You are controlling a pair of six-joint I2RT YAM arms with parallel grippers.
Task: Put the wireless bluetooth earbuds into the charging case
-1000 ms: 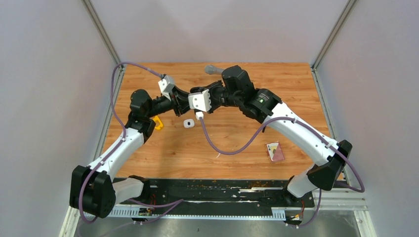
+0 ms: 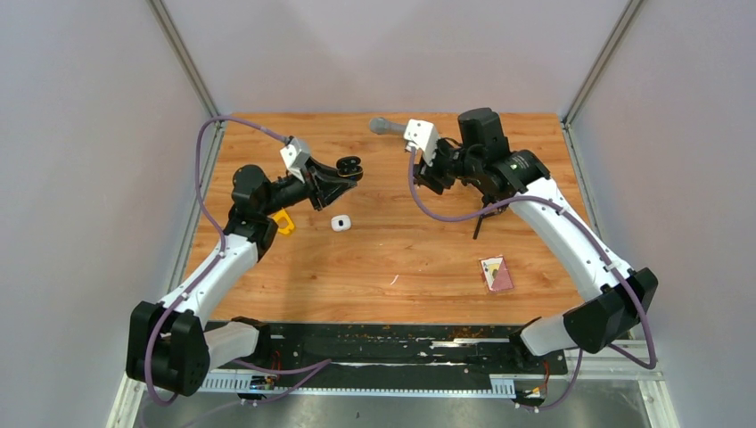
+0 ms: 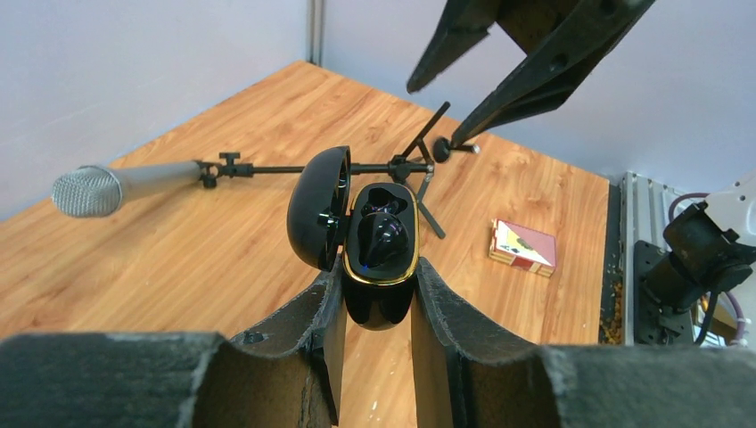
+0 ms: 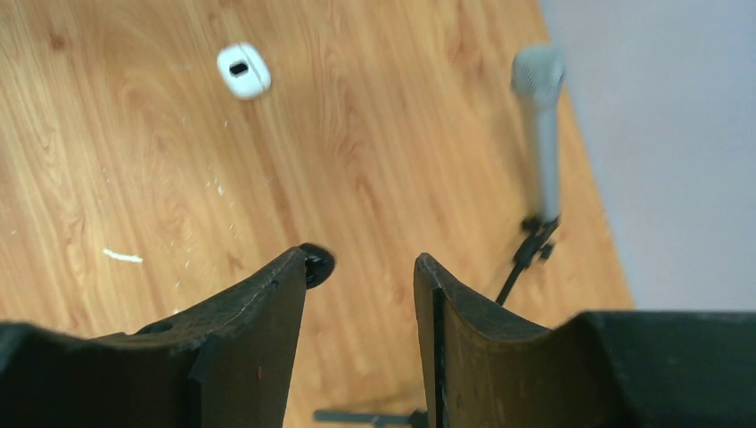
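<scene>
My left gripper is shut on the black charging case [image 3: 378,276], held upright with its lid [image 3: 316,209] open and glossy black earbud shapes inside. In the top view that case [image 2: 349,171] is raised at centre left. My right gripper stands apart from it, up and to the right, with its fingers spread and nothing seen gripped. In the right wrist view a small dark object [image 4: 319,263] shows beyond the fingertips, blurred; I cannot tell whether it lies on the table.
A grey microphone [image 2: 386,127] on a black stand lies at the back. A small white box [image 2: 341,223] sits centre left, a yellow object [image 2: 284,222] left of it and a card box [image 2: 496,274] at front right. The front middle is mostly bare table [image 2: 392,250].
My right arm has pulled away from the case, rightward and back, uncovering it in the top view. The left gripper has stayed nearly still, holding the case.
</scene>
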